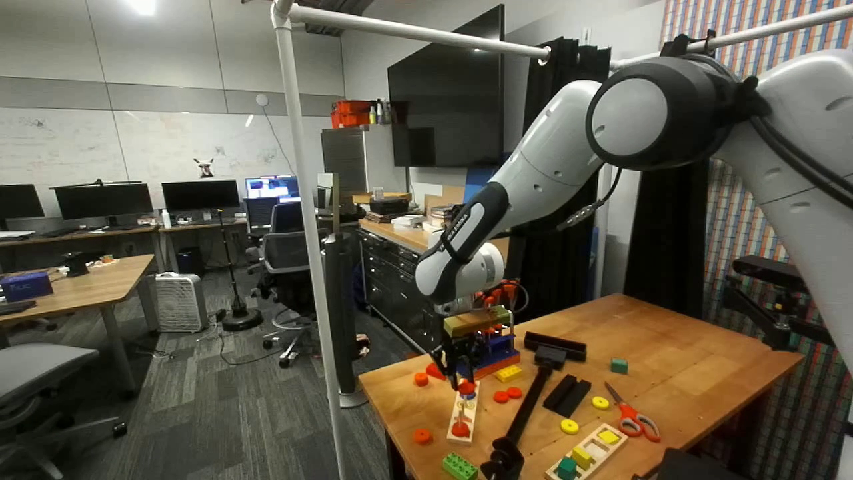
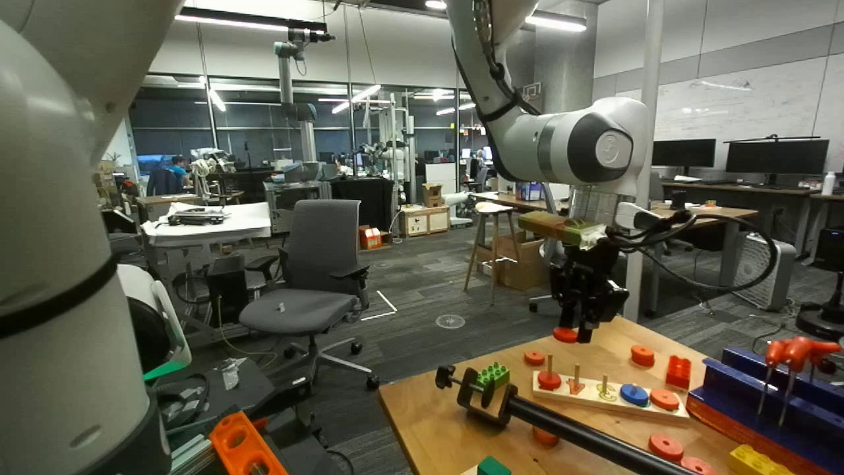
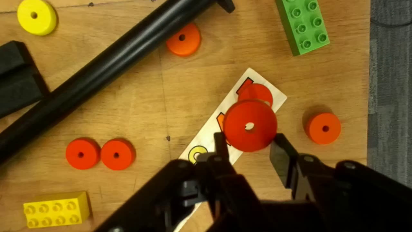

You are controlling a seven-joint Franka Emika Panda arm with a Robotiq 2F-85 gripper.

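Observation:
My gripper is shut on a red disc (image 3: 250,116) with a hole in its middle, gripping it by opposite edges. In exterior view 2 the held disc (image 2: 565,335) hangs above the table, clear of the pegboard. That pale pegboard (image 2: 617,402) carries a red disc (image 2: 549,380) at one end, then two bare pegs, a blue disc (image 2: 633,393) and an orange-red disc (image 2: 664,398) at the other end. From the wrist, the held disc partly overlaps the board's red disc (image 3: 256,94), and the gripper hides the board's blue-disc end.
Loose on the table are two red discs (image 3: 117,154), orange discs (image 3: 323,129), a green block (image 3: 304,24) and a yellow block (image 3: 56,209). A black clamp bar (image 3: 104,73) crosses beside the board. A blue rack (image 2: 759,396) with red-handled tools stands near its far end.

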